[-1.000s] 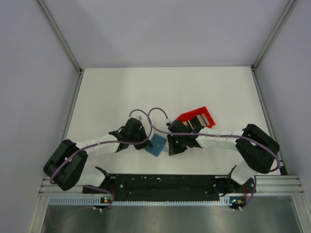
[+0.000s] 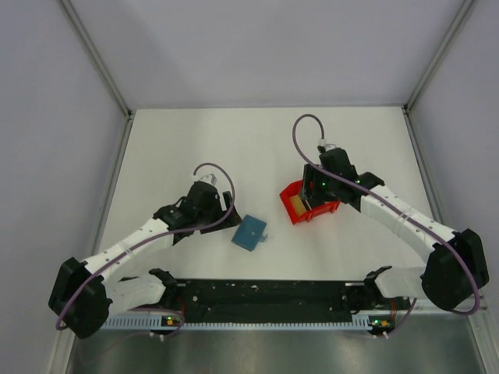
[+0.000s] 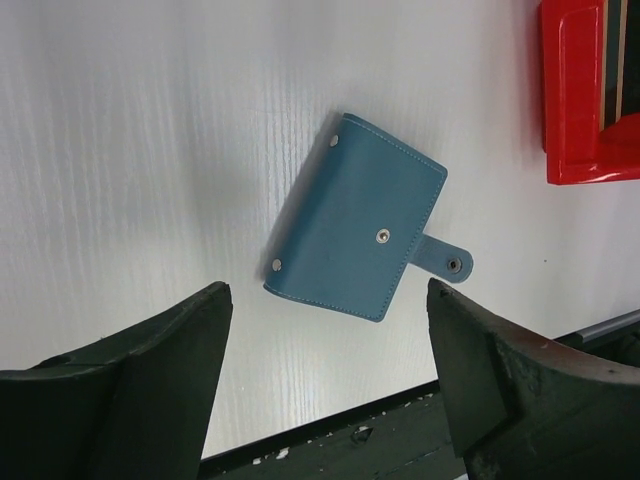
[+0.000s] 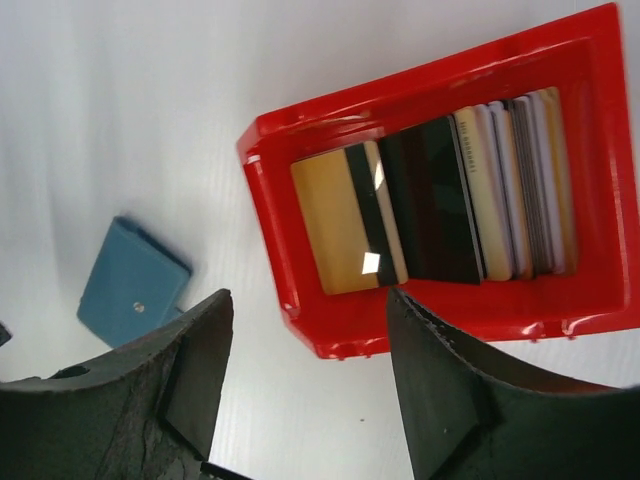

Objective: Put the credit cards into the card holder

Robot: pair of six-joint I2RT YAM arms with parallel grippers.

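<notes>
On the table lies a blue-grey card holder with a small snap strap sticking out on its right. To its right, a red tray carries several cards: a gold card leaning at the left, a dark card beside it, and more cards stacked at the right. My left gripper stands open above the left of the holder, with nothing between its fingers. Over the tray hangs my right gripper, open and empty, partly hiding the tray and cards in the top view.
Bare white table spreads behind both arms. A dark strip runs along the front edge. The tray's raised red walls surround the cards.
My right arm has lifted and moved right and back, from beside the card holder to over the red tray. My left gripper has backed off from the holder. Holder and tray appear unmoved.
</notes>
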